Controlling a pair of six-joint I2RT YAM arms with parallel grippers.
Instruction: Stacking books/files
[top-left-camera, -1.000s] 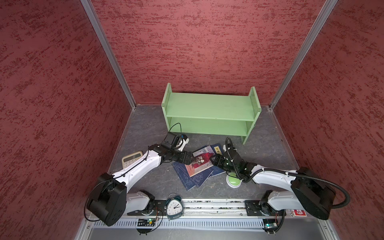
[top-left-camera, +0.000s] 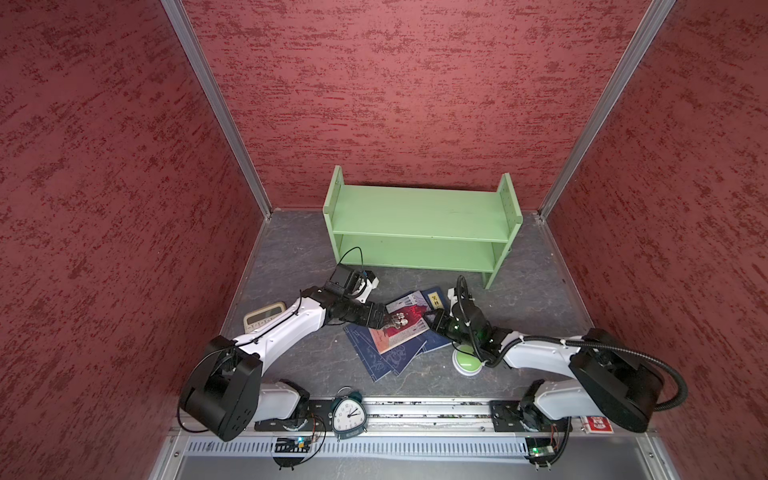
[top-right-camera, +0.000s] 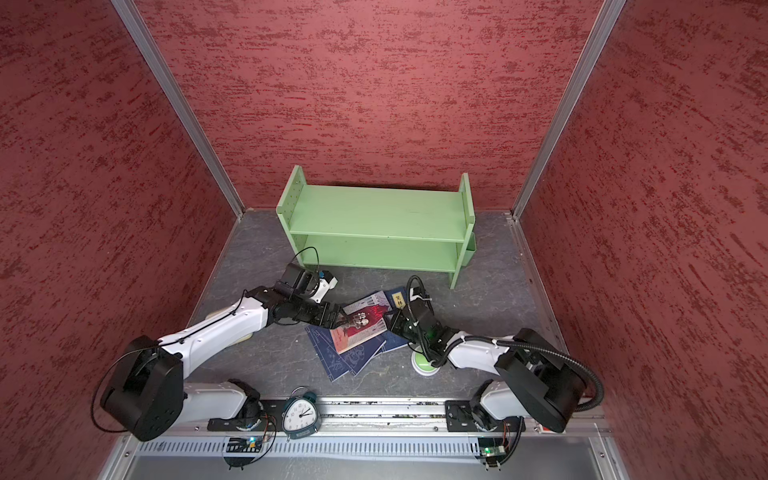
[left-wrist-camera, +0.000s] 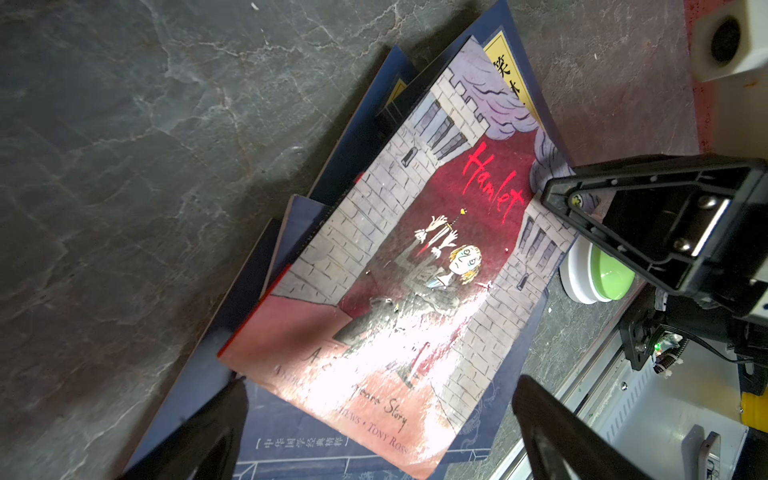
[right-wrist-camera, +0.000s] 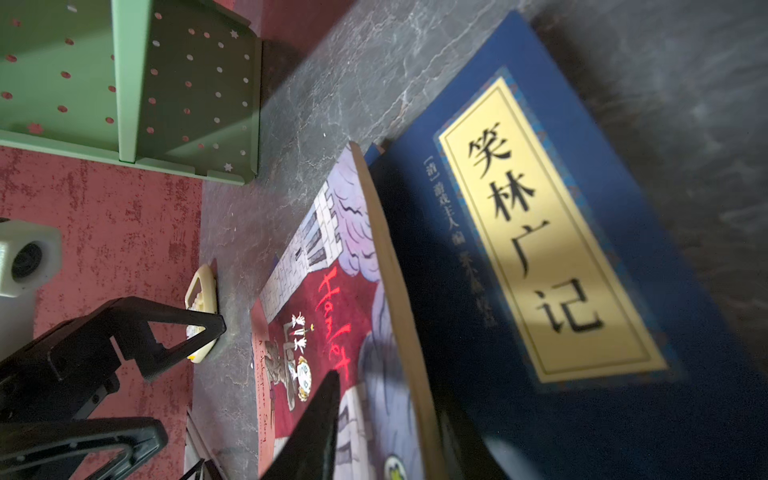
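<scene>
A Hamlet book (left-wrist-camera: 408, 320) with a red cover lies on top of several dark blue books, one with a yellow title label (right-wrist-camera: 520, 224). My left gripper hangs over the book's lower end, open, fingers wide apart with nothing between them. My right gripper is at the book's right edge near the Hamlet title; its fingertips straddle that edge in the right wrist view, part open. Whether they touch the book is unclear.
A green two-tier shelf (top-left-camera: 420, 212) stands behind the books. A green-lidded round object (top-left-camera: 468, 360) is below the right arm, a calculator (top-left-camera: 264, 317) at the left, an alarm clock (top-left-camera: 349, 414) at the front.
The right gripper has shifted slightly at the book's edge. The books look unmoved and the left arm is nearly still.
</scene>
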